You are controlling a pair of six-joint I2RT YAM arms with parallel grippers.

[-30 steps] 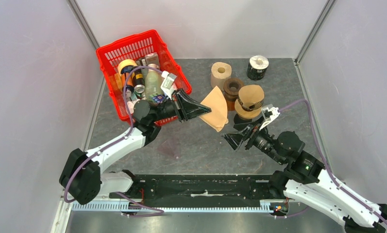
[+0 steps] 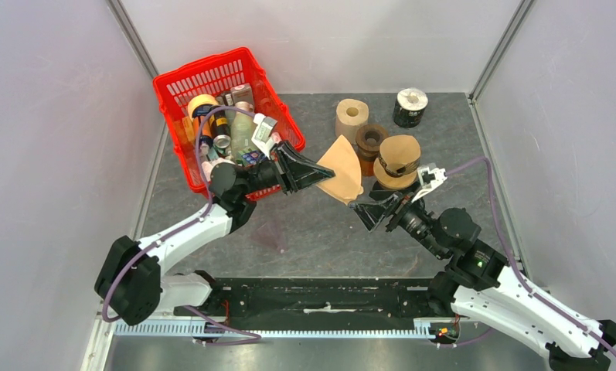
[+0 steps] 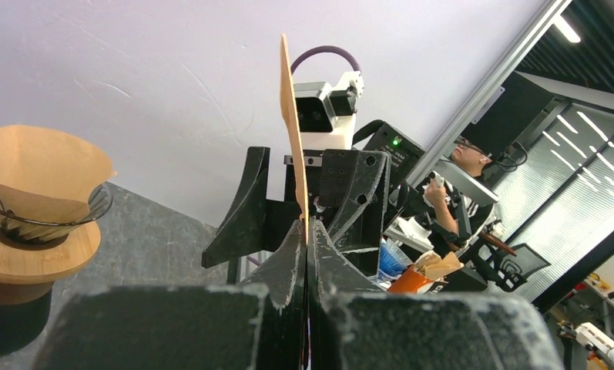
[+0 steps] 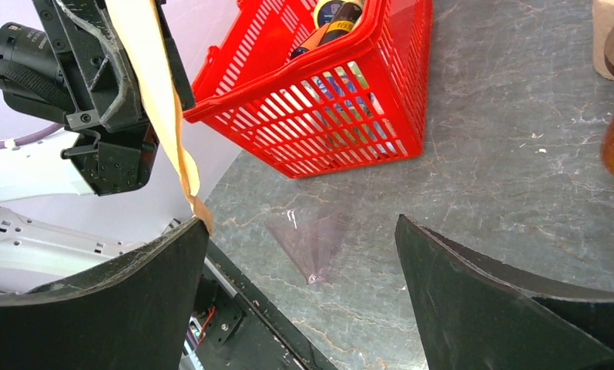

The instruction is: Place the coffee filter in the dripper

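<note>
A flat tan paper filter is pinched at one corner by my left gripper, above the table. In the left wrist view the filter stands edge-on, rising from the closed fingertips. My right gripper faces it from the right, open and empty. In the right wrist view the filter's edge comes down by the tip of the left-hand finger; contact cannot be told. The glass dripper stands on a round wooden stand, with a tan paper cone inside it.
A red basket full of items stands at back left. Near the dripper are a paper roll, a brown wooden-topped jar and a dark can. A clear plastic piece lies on the open table.
My right gripper has shifted slightly toward the back, still close to the filter. The left gripper and its filter have barely moved.
</note>
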